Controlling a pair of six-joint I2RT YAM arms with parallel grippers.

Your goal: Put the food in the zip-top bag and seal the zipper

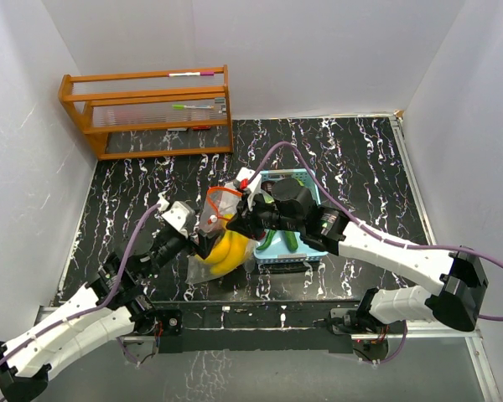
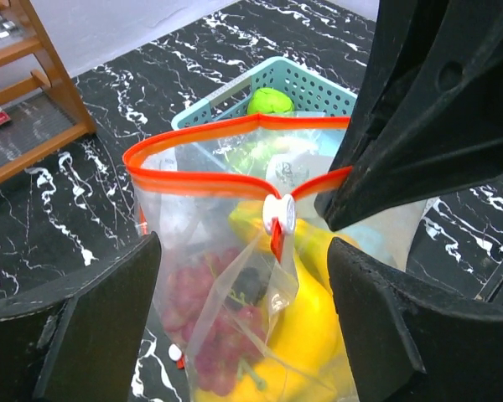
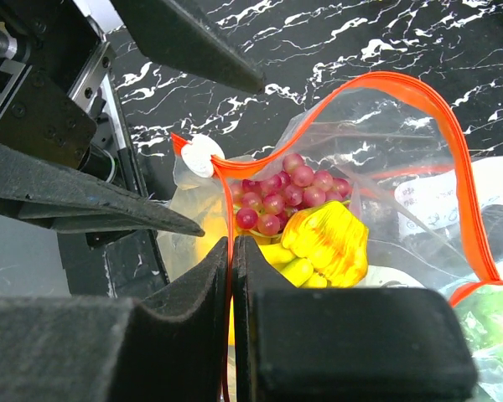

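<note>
A clear zip bag [image 2: 193, 205] with an orange zipper rim stands with its mouth open. Red grapes [image 3: 289, 193] and yellow bananas [image 3: 318, 247] show inside it. The white zipper slider [image 3: 203, 156] sits at the near corner of the rim. My left gripper is open, one finger on either side of that corner, not closed on the slider. At the rim just beside the slider, my right gripper is shut on the orange edge, which runs between its fingertips.
Behind and right of the bag, a light blue basket [image 1: 279, 268] holds green items, including a bright green one [image 2: 270, 101]. A wooden rack [image 1: 163, 154] stands at the back left. Dark marbled table is clear at the far right.
</note>
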